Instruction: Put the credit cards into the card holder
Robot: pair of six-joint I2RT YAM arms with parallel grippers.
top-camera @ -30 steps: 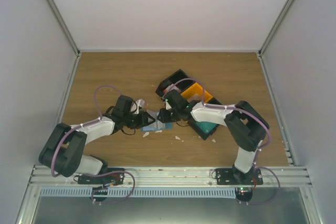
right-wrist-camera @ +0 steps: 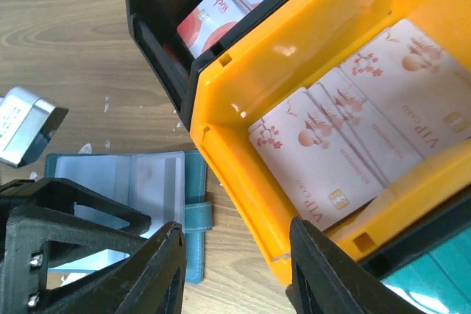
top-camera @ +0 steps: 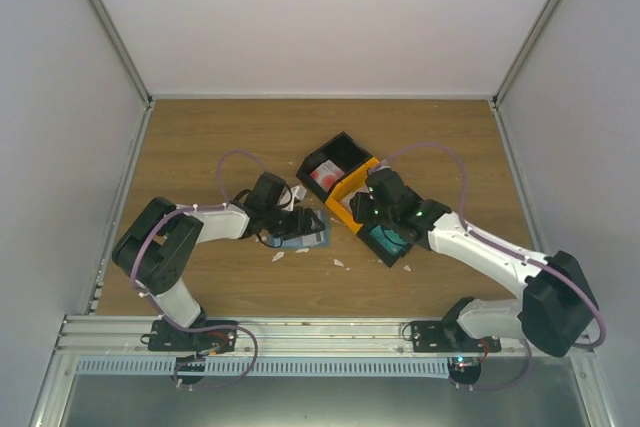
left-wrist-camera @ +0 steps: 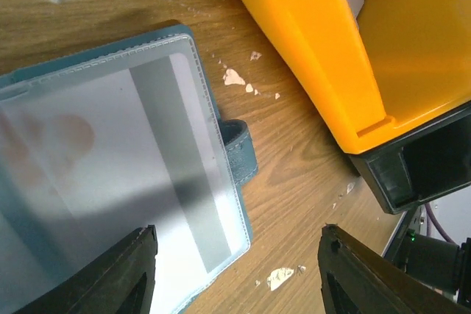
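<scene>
The blue card holder (top-camera: 322,231) with clear pockets lies flat on the table. In the left wrist view the holder's clear sleeve (left-wrist-camera: 96,145) fills the left side, its strap at the right edge. Above it my left gripper is open, nothing between its fingers. White cards with red print (right-wrist-camera: 360,126) lie in the yellow bin, and more cards (right-wrist-camera: 221,16) in the black bin behind. My right gripper stands open and empty over the front left corner of the yellow bin, near its wall. In the top view the arms partly hide holder and bins.
The yellow bin (left-wrist-camera: 309,42) sits between the black bin (top-camera: 345,149) and another dark bin (top-camera: 388,259) with teal contents, all right of the holder. White flecks (left-wrist-camera: 280,277) mark the wood. Much of the table is clear.
My right gripper has moved right, from over the card holder to the yellow bin. My left gripper has shifted right, farther over the holder. Bins and holder stay put.
</scene>
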